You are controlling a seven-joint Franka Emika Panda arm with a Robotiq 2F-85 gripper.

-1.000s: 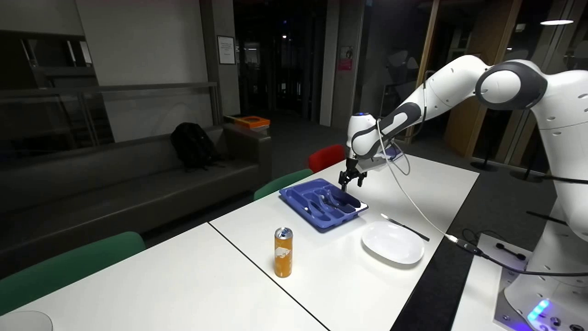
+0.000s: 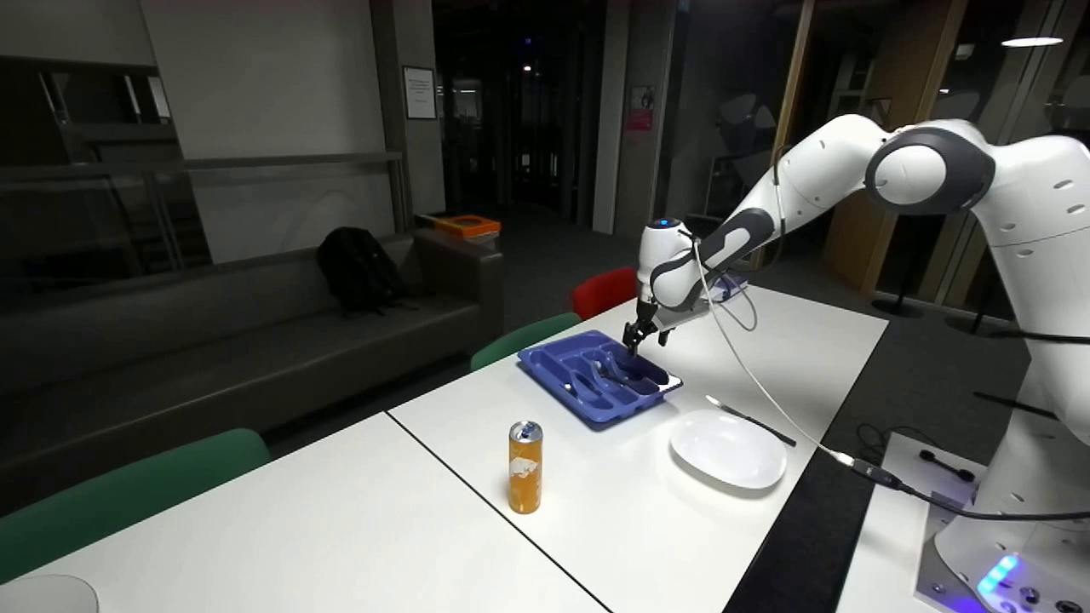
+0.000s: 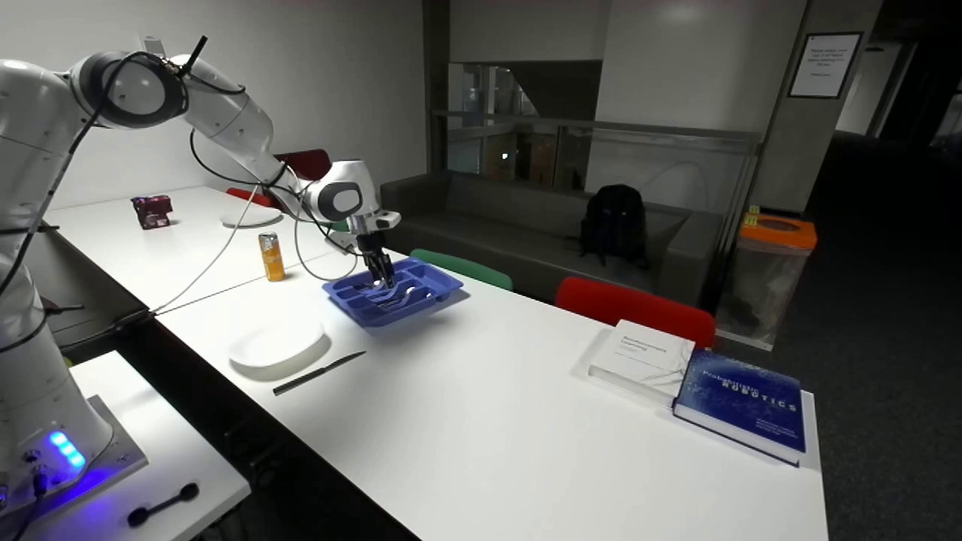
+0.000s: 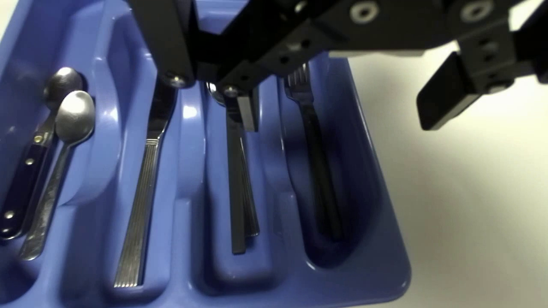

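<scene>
My gripper stands open above one edge of the blue cutlery tray [image 4: 377, 292], nothing held between its fingers. In the wrist view one finger is over the compartment with overlapping thin utensils [image 4: 236, 190], partly hiding them; the other is past the rim, over bare table. A dark-handled fork [image 4: 313, 128] lies in the end compartment, seen between and below the fingers. A table knife [image 4: 144, 205] rests in another compartment. Two spoons, one metal-handled [image 4: 61, 154] and one blue-handled [image 4: 28, 179], share the far-left compartment. Exterior view 1 shows the gripper [image 2: 648, 337] at the tray's far side.
A white plate [image 2: 728, 449] and a dark-handled knife [image 2: 751, 420] lie near the table edge on the robot's side. An orange can [image 2: 525, 468] stands upright nearby. Two books [image 3: 741, 401] occupy one table end; the stretch between them and the tray is clear.
The arm has come down a little and shifted slightly left in exterior view 1, bringing the gripper closer to the tray. Tray, plate, knife and can are where they were.
</scene>
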